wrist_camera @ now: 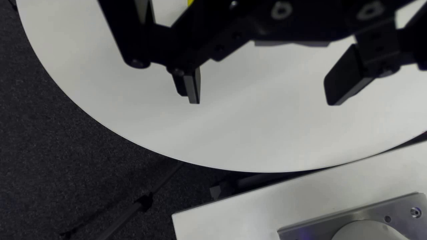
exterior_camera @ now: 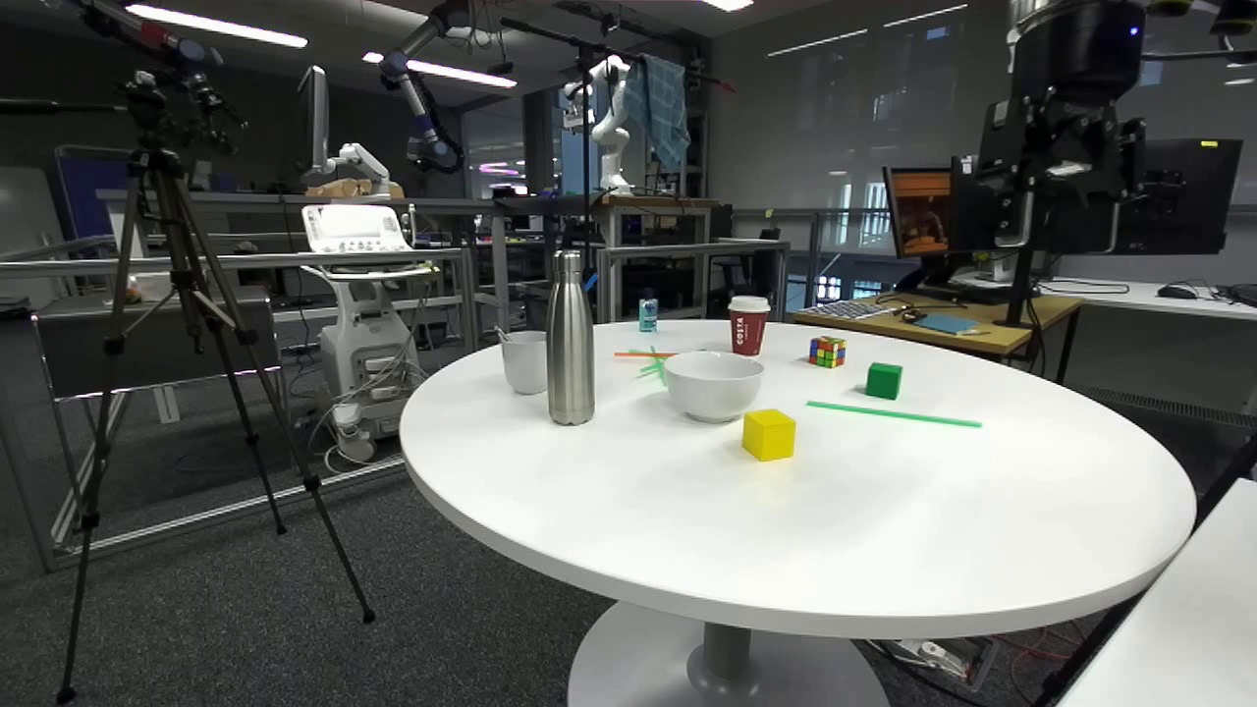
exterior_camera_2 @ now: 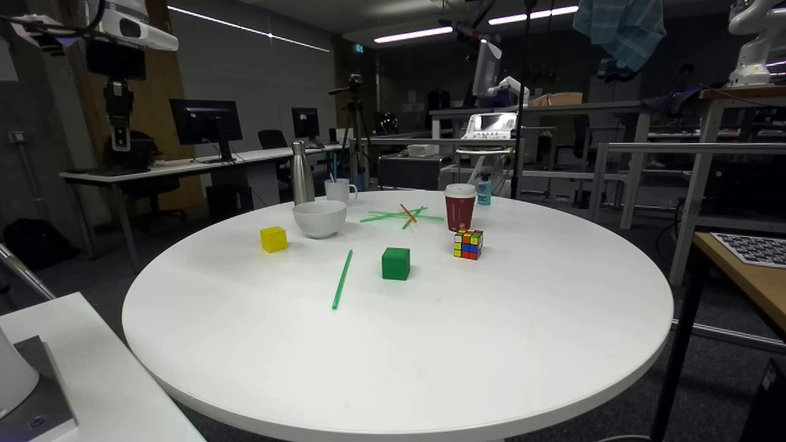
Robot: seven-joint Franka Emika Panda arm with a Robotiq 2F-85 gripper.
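High above the near right side of the round table in exterior view 1, my gripper point(exterior_camera: 1063, 245) stands open, its fingers wide apart. The wrist view confirms nothing lies between the fingertips, only bare tabletop below. On the table are a yellow cube point(exterior_camera_2: 273, 239), a white bowl point(exterior_camera_2: 320, 220), a green cube point(exterior_camera_2: 395, 264), a green straw point(exterior_camera_2: 342, 280) and a Rubik's cube point(exterior_camera_2: 468, 244). A red paper cup point(exterior_camera_2: 460, 209) with a white lid stands upright behind the Rubik's cube. All of these are well apart from the gripper.
A steel bottle point(exterior_camera: 571, 342) and a grey-white mug point(exterior_camera: 525, 361) stand on the table's left side. Several straws point(exterior_camera_2: 403, 216) lie crossed near the back. The table's front point(exterior_camera_2: 442, 353) is clear. A white side table point(wrist_camera: 228, 212) adjoins the round table's edge.
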